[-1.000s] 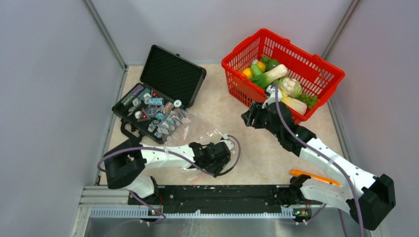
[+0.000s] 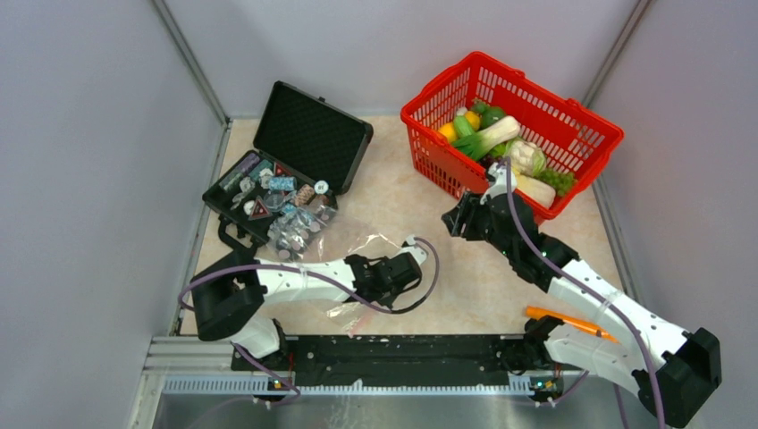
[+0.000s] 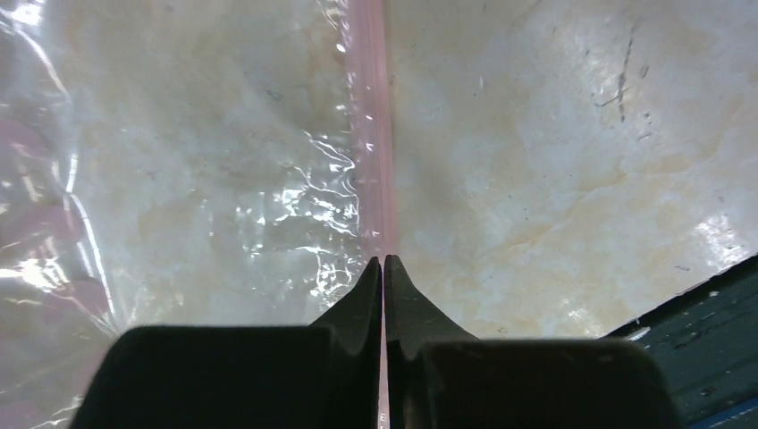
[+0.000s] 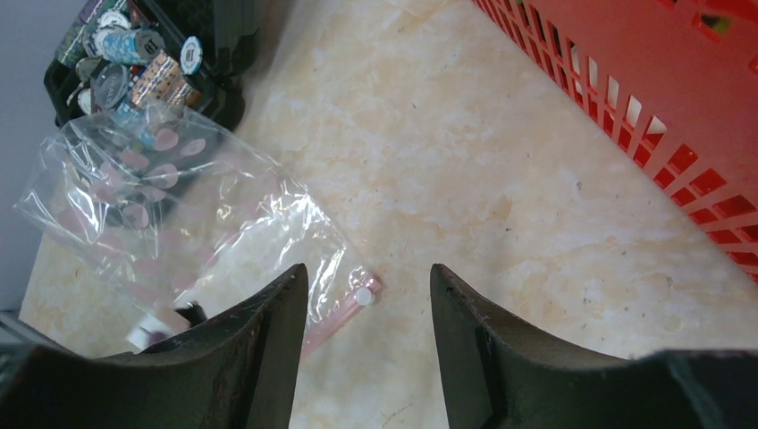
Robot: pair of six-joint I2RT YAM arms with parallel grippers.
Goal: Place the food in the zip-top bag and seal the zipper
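A clear zip bag (image 4: 255, 192) with pink dots lies on the table, its far end over the open case. Along its near edge runs a pink zipper strip (image 3: 371, 134), a small white disc (image 4: 365, 296) at one end. My left gripper is shut with its tips at this strip; whether the strip is pinched or only lies beneath cannot be made out. Over bare table, my right gripper stands open and empty, short of the red basket (image 2: 429, 147). Inside the basket are a leek (image 2: 487, 138), a cauliflower (image 2: 525, 157) and several other vegetables.
The black case (image 2: 313, 134) at the back left holds several small patterned items. An orange stick-shaped object (image 2: 572, 322) lies at the right beneath my right arm. Between bag and basket the table is clear.
The bag's far end has shifted slightly toward the lower left of the top view. My right gripper has moved a little to the right. The left gripper has moved only slightly.
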